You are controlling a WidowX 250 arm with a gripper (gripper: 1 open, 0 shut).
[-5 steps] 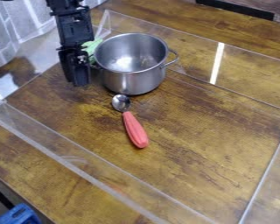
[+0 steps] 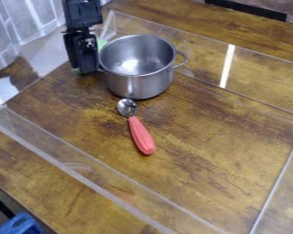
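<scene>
A steel pot (image 2: pixel 136 78) with two loop handles stands on the wooden table, upper centre. The black gripper (image 2: pixel 83 60) is low at the pot's left side, close to it; its fingertips are dark and partly hidden, so their state is unclear. Behind it, a pale green item (image 2: pixel 102 43) is mostly hidden by gripper and pot. A spoon with a red handle (image 2: pixel 142 135) lies in front of the pot.
Clear plastic panels border the table (image 2: pixel 222 146) on several sides. A blue object (image 2: pixel 17 224) is at the bottom left corner. The right and front of the table are open.
The gripper has shifted slightly upward in the view, toward the back. The pot and spoon look unmoved.
</scene>
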